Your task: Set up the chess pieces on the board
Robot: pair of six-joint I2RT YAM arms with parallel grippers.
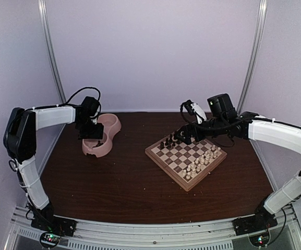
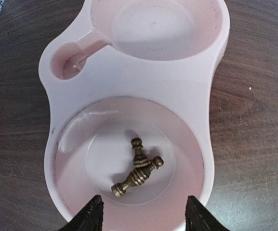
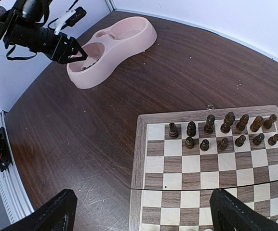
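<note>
Three dark chess pieces, two pawns and a rook, lie on their sides in the near bowl of the pink container. My left gripper hangs above that bowl, its fingers parted and nothing between them. On the chessboard, dark pieces stand in two rows along the far edge; the corner square at that end is bare. White pieces fill the opposite side. Over the board, my right gripper is open and empty.
The container's other bowl looks empty. Bare dark table lies between container and board and along the front. White walls close off the back and sides.
</note>
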